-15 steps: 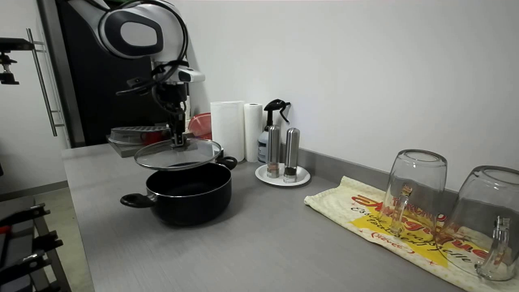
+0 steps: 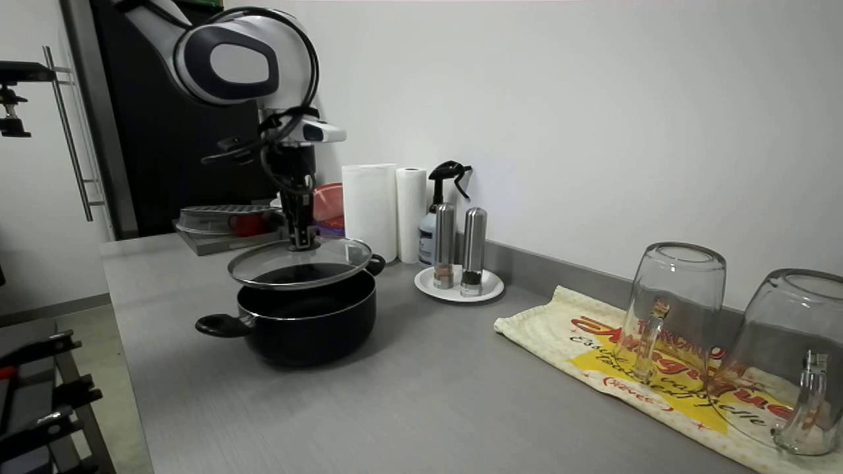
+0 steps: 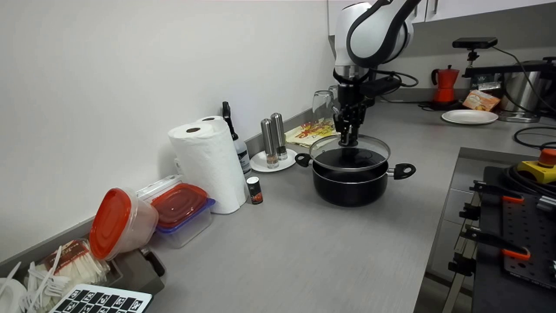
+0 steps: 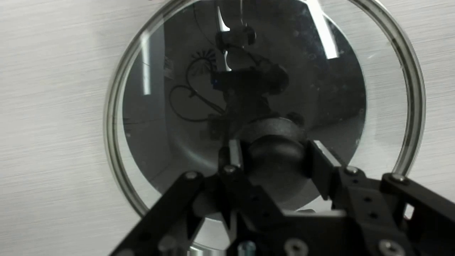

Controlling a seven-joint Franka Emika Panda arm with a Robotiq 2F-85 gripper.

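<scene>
A black two-handled pot (image 2: 312, 336) stands on the grey counter. Just above its rim hangs a round glass lid (image 2: 257, 264) with a metal edge, held by my gripper (image 2: 302, 241), which is shut on the dark knob at the lid's centre. A gap shows between lid and pot in exterior view 1, and the lid is offset a little toward the back left there. From the other side, the lid (image 3: 376, 151) appears over the pot (image 3: 350, 193). In the wrist view the knob (image 4: 277, 149) sits between the two fingers of my gripper.
Behind the pot are a white plate (image 2: 491, 289) with two steel grinders, paper towel rolls (image 2: 369, 209) and a spray bottle (image 2: 427, 237). Upturned glass mugs (image 2: 672, 316) stand on a cloth (image 2: 545, 336) at right. The counter's front middle is clear.
The arm has moved right and slightly down in exterior view 1, carrying the lid closer over the pot. The pot has stayed in place.
</scene>
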